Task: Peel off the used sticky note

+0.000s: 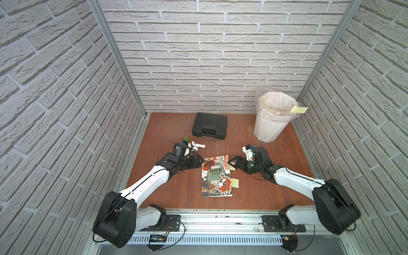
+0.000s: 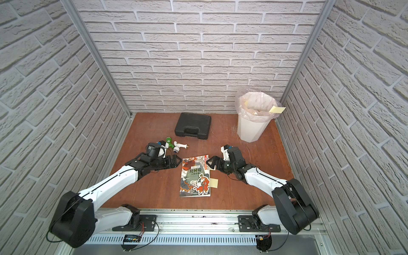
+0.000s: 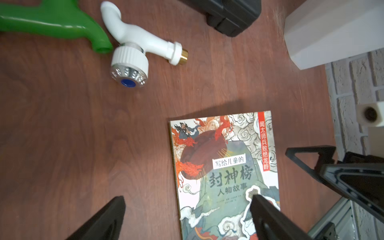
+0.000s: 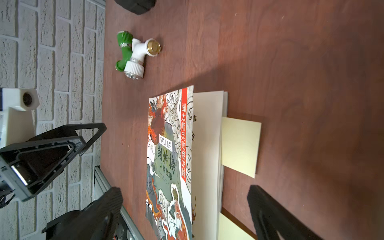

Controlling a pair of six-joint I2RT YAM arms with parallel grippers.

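Note:
A book (image 1: 215, 174) with a colourful cover lies on the table between my arms. Two pale yellow sticky notes stick out from its right side: an upper note (image 4: 241, 143) and a lower note (image 4: 232, 228), the latter cut off by the right wrist view's bottom edge. My right gripper (image 1: 236, 162) is open above the table by the upper note, with nothing between its fingers. Over by the book's upper left corner, my left gripper (image 1: 198, 161) also stands open and empty. The cover looks slightly raised from the pages in the right wrist view.
A lined white bin (image 1: 268, 123) stands at the back right, a yellow note (image 1: 299, 109) on its rim. Farther back are a black case (image 1: 209, 125), a white tap (image 3: 140, 42) and a green tap (image 3: 52, 20). The table right of the book is bare.

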